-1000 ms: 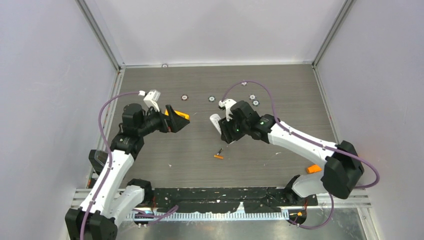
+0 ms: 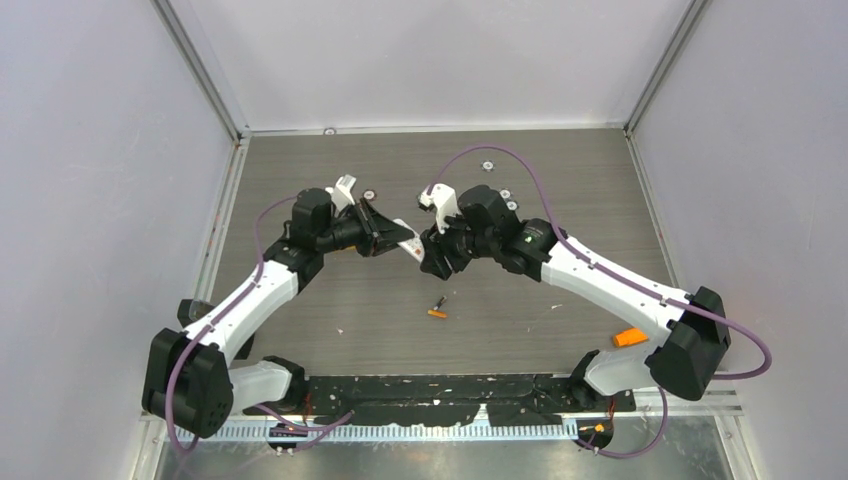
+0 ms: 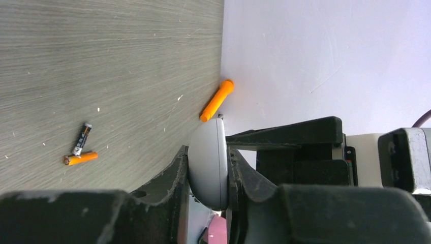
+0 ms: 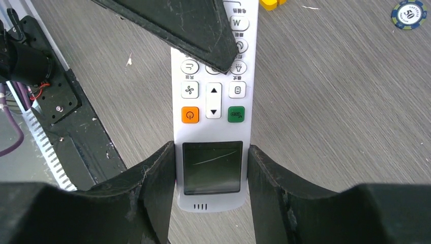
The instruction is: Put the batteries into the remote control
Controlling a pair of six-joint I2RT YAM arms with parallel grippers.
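Note:
The white remote is held up between the two grippers above the table, its button face and screen showing in the right wrist view. My left gripper is shut on one end, which appears as a rounded tip in its wrist view. My right gripper is shut across the screen end. Below them, a dark battery and an orange battery lie on the table, nearly touching.
An orange cylindrical tool lies at the right front. Several chips are scattered on the back of the table. The front middle is mostly clear.
My left gripper has moved right from beside a yellow object to the remote and shut on it. The right gripper has shifted slightly left and back with the remote.

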